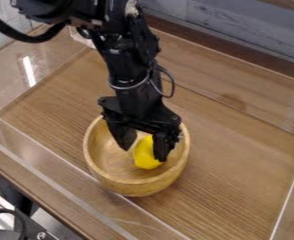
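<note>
A light wooden bowl (120, 180) sits on the wooden table in the lower middle of the view. Inside it lies a yellow object (146, 158). The black gripper (142, 142) reaches down from the top into the bowl, its dark fingers on either side of and above the yellow object. The fingers are spread apart; whether they touch the object cannot be told, as the gripper hides part of it.
Bare table (237, 141) is clear to the right of and behind the bowl. A pale wall runs along the back right. A white item is partly visible at the top left, behind the arm.
</note>
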